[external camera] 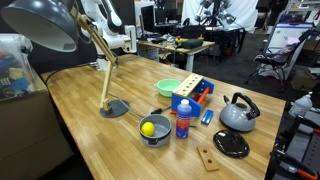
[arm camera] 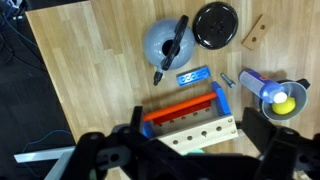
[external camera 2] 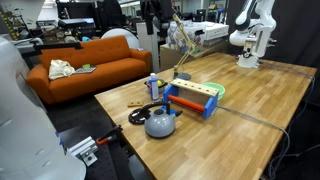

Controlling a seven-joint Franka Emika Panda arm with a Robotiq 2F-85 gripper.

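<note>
My gripper stands open in the wrist view, its dark fingers wide apart above the table and nothing held between them. Below that gap lies a blue-and-cream toolbox (arm camera: 193,130) with a red bar. A grey kettle (arm camera: 170,45) with a black handle sits beside a black round lid (arm camera: 215,25). The blue bottle (external camera: 183,118) is upright next to a grey pot (external camera: 156,130) with a yellow ball (external camera: 148,129) inside. A small blue block (arm camera: 193,76) lies between kettle and toolbox. In exterior view 2 the arm hangs high above the table.
A wooden piece with holes (external camera: 208,158) lies near the lid. The green bowl (external camera: 169,87) is behind the toolbox. A large lamp (external camera: 52,25) on a wooden stand rises from the table's left side. The table's far left part is clear.
</note>
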